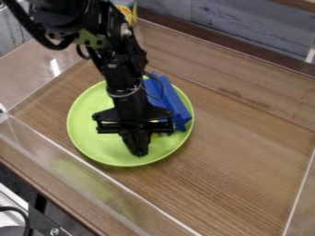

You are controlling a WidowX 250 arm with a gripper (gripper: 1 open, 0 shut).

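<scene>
A round green plate (92, 129) lies on the wooden surface toward the left. My black gripper (135, 138) is low over it, its tip near the plate's middle and looking shut; whether anything is between the fingers is hidden. A blue object (170, 103) rests on the plate's right side, partly behind the gripper.
The wooden table (240, 147) is clear to the right. A light clear edge runs along the left and front, a dark cable hangs at bottom left, and a yellow-topped item (124, 13) stands at the back.
</scene>
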